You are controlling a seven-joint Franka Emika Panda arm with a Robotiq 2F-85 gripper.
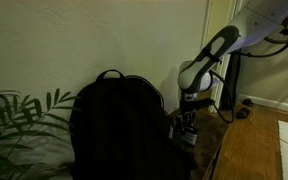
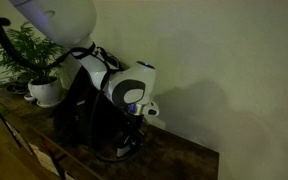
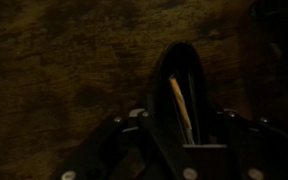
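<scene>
A dark oval container [image 3: 178, 50] stands at the middle of the wrist view, with a thin yellow-orange stick [image 3: 179, 98] inside it. My gripper overlaps the container's near part; the dimness hides whether its fingers touch it. In exterior view 1 the gripper [image 1: 187, 132] is low over the dark wooden surface, to the right of a black bag [image 1: 124, 125]. From exterior view 2, the gripper [image 2: 131, 145] appears down near the same surface, its fingertips lost in shadow. How far its fingers stand apart is too dark to make out.
A wall [image 1: 84, 35] rises close behind the bag and the arm. A potted plant [image 2: 46, 93] occupies the far left end of the bench in exterior view 2. Toward the other end, the bench top [image 2: 184, 160] is bare.
</scene>
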